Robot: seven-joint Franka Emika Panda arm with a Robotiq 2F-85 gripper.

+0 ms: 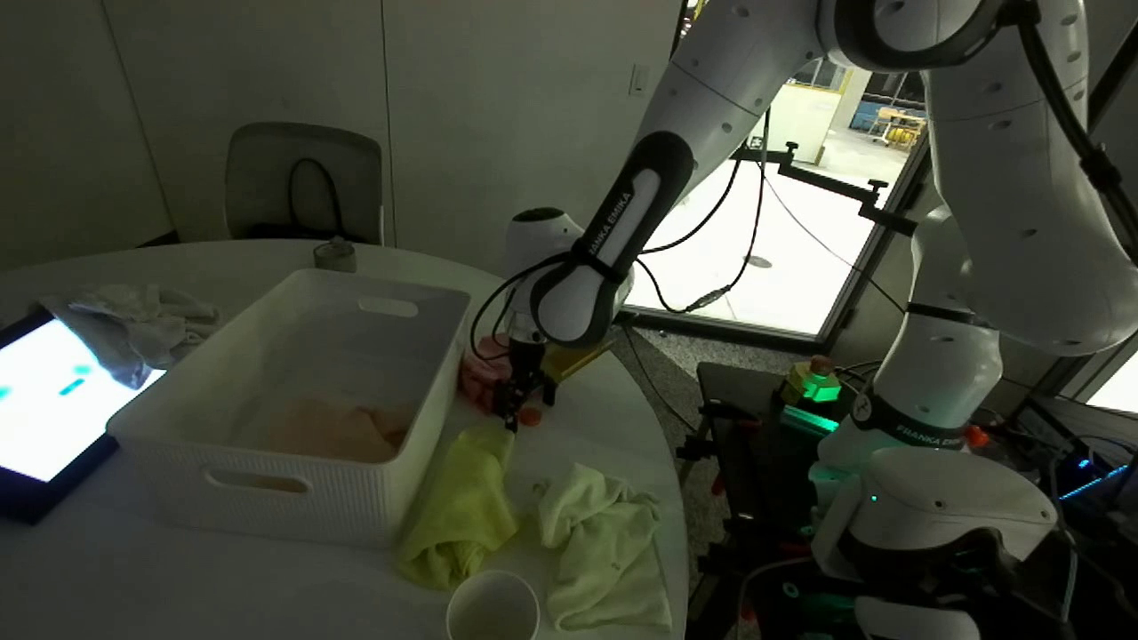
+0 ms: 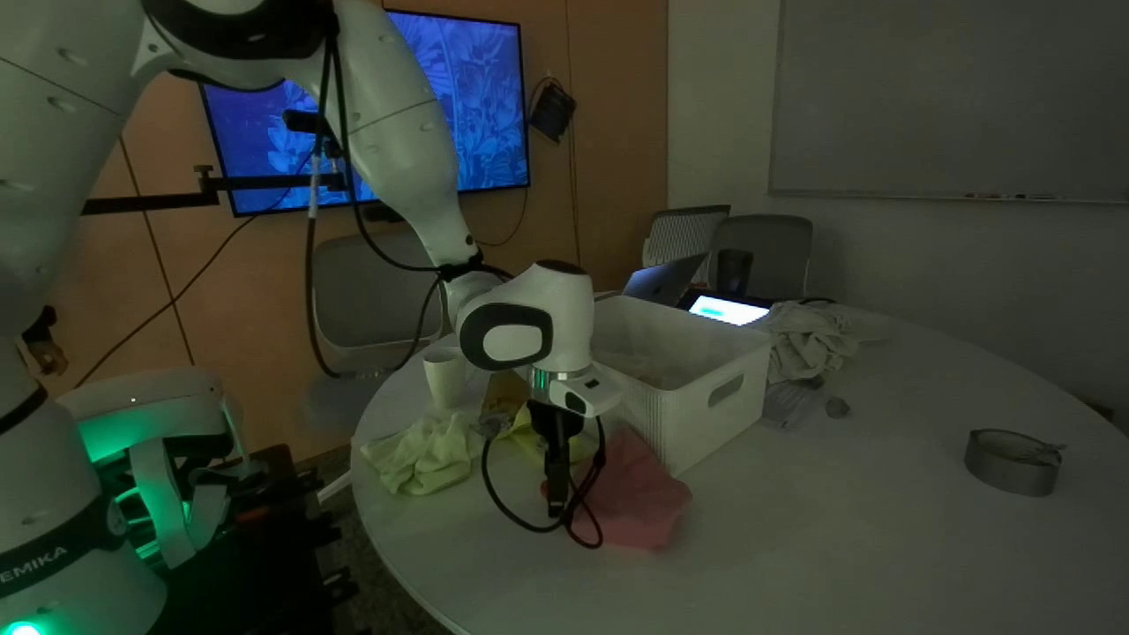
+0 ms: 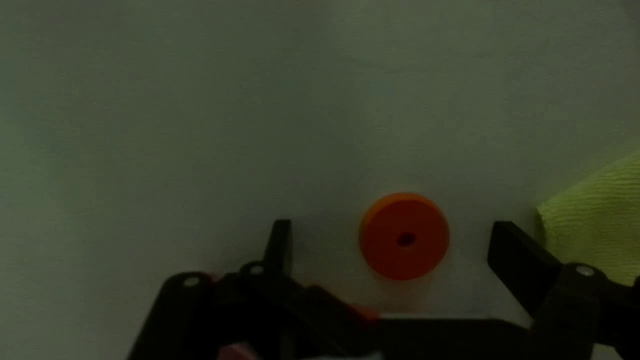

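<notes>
A small round orange-red piece with a dark hole in its middle lies on the table. In the wrist view it sits within the span of my gripper, whose fingers stand wide apart, one on either side and touching neither. The same orange piece shows beside my gripper in exterior view 1. In exterior view 2 my gripper points down close to the table, and the piece cannot be made out there.
A pink cloth lies right beside the gripper. Yellow cloth, pale green cloth and a white cup are near the table edge. A tall white bin holds an orange cloth. Open table spreads out past the pink cloth.
</notes>
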